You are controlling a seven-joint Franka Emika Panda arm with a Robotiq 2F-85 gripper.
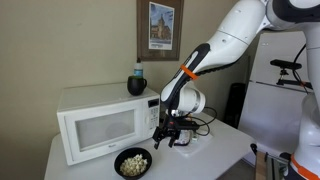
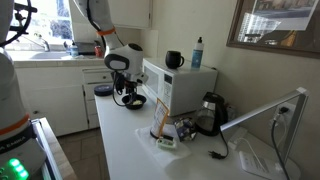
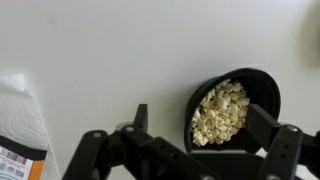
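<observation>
A black bowl (image 1: 133,163) of popcorn (image 1: 132,165) stands on the white counter in front of the microwave. My gripper (image 1: 172,143) hangs above the counter, to the right of the bowl in exterior view 1. In the wrist view, two dark fingers stand wide apart at the lower edge, so the gripper is open. The popcorn (image 3: 220,113) fills the bowl's left part in that view, and the bowl's black rim (image 3: 270,85) shows above and between the fingers. Nothing is held.
The white microwave (image 1: 108,130) stands behind the bowl, with a black mug (image 2: 174,58) and a blue bottle (image 2: 196,53) on top. An electric kettle (image 2: 210,114) is beside it. Packaging (image 3: 15,165) on white paper lies at the wrist view's lower left. The counter's front has the popcorn bowl on it.
</observation>
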